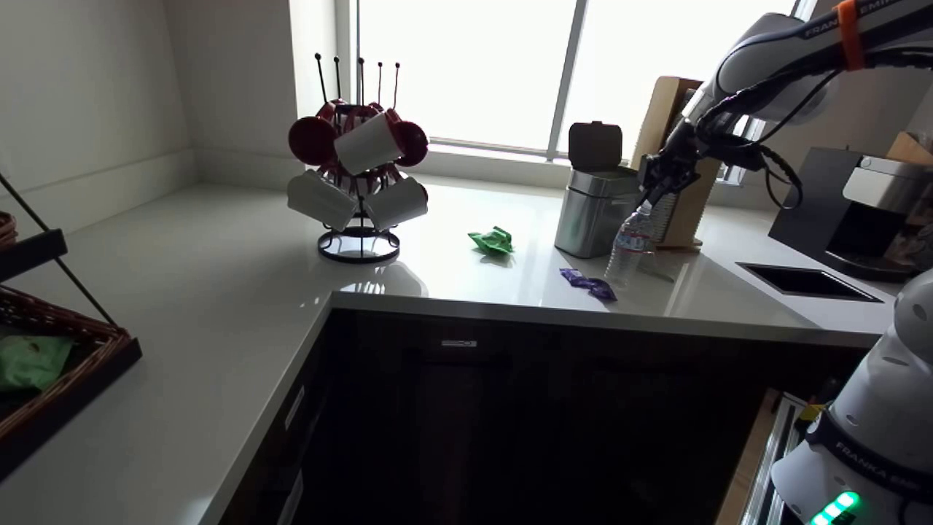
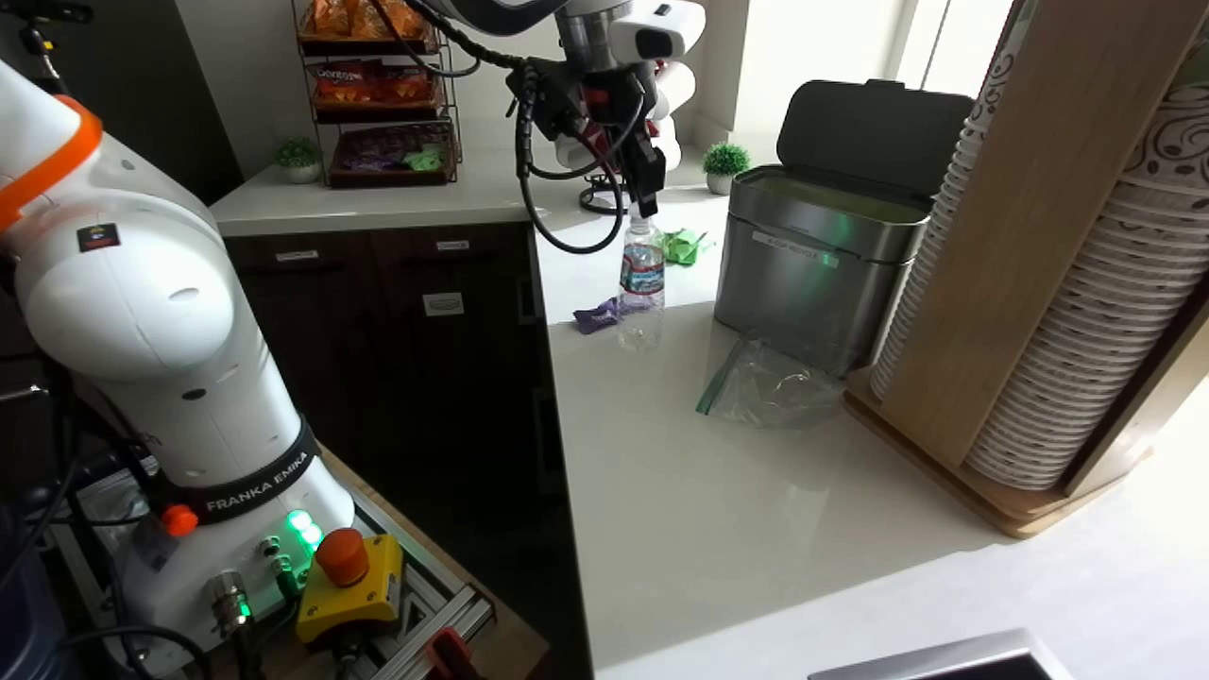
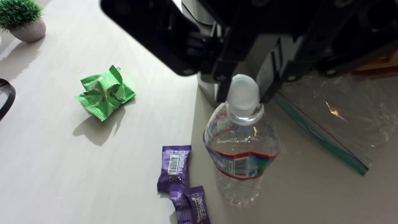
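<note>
A clear plastic water bottle (image 3: 242, 164) with a red and blue label stands upright on the counter, its white cap (image 3: 243, 93) at the top. My gripper points down over it and is shut on the cap, one finger on either side. In exterior view 2 the same bottle (image 2: 641, 278) sits directly beneath the gripper (image 2: 642, 210). From exterior view 1, the bottle (image 1: 631, 240) appears in front of the metal bin, with the gripper (image 1: 647, 200) at its neck.
Purple wrappers (image 3: 174, 168) lie close beside the bottle, and a green wrapper (image 3: 105, 93) is farther off. An open-lidded metal bin (image 2: 805, 272), a clear zip bag (image 2: 776, 385) and a cup holder (image 2: 997, 283) stand near. A mug rack (image 1: 358, 240) occupies the corner.
</note>
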